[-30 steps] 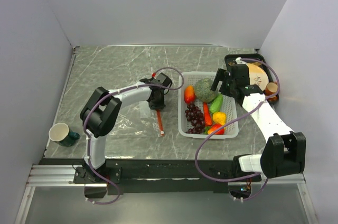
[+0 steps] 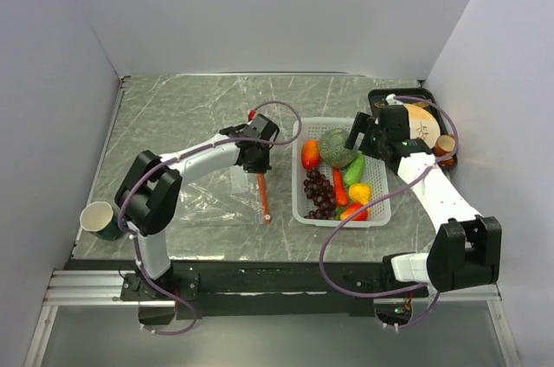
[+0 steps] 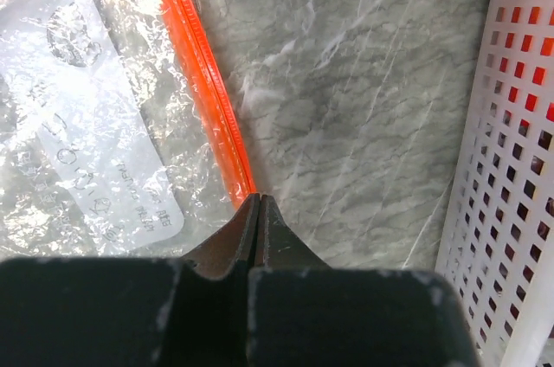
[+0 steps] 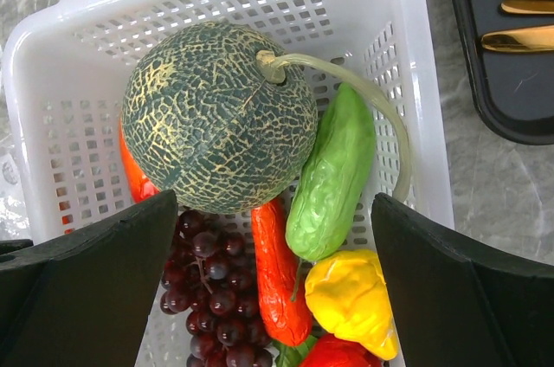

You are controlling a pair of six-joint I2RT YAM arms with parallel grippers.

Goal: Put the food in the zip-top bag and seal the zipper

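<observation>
The clear zip bag lies flat on the table, its orange zipper strip along the right edge. My left gripper is shut, its tips right at the strip; whether they touch it or pinch a thin part, I cannot tell. Above the basket's upper right side, my right gripper stands open and holds nothing. Below its spread fingers, the right wrist view shows a green melon, a green vegetable, dark grapes, a red pepper and a yellow pepper.
A white perforated basket holds the food, just right of the bag. At the back right is a black tray with a plate and utensils. A green mug lies at the left edge. The table's back left is clear.
The left arm's elbow has swung left and toward the front, with its gripper shifting slightly. The right arm, basket and food have stayed in place.
</observation>
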